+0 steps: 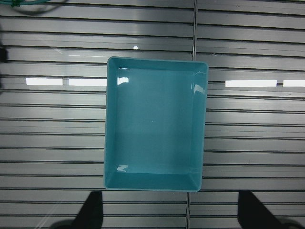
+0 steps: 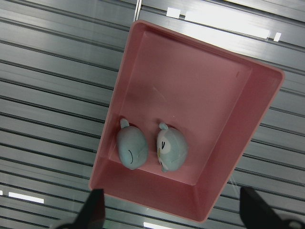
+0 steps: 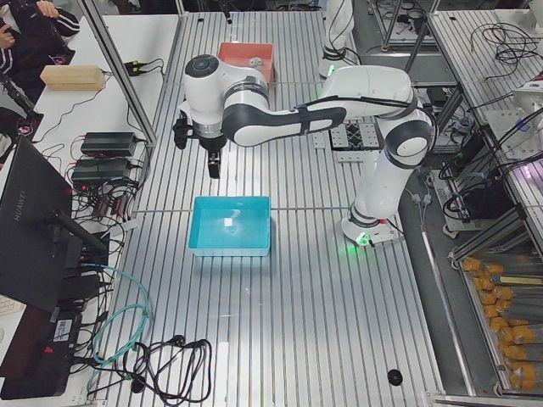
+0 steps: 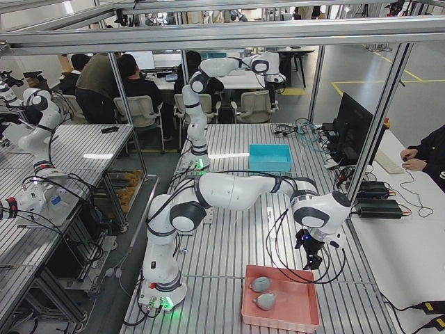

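An empty teal tray (image 3: 229, 242) lies on the slatted table; my left gripper hangs above it, its dark fingers wide apart with nothing between them. At the other end, a pink tray (image 2: 190, 81) holds two small pale plush toys, one (image 2: 132, 148) on the left with a little tail and one (image 2: 171, 150) with a face beside it. My right gripper is over this tray, also open and empty. In the camera right view the plush toys (image 4: 265, 300) sit in the tray's left part.
The slatted table (image 3: 297, 322) is clear right around both trays, but coiled cables lie on it beyond the teal one. Along one side stand a monitor (image 3: 34, 254), black power boxes and cables (image 3: 170, 373); loose cables also hang near my right arm in the camera right view.
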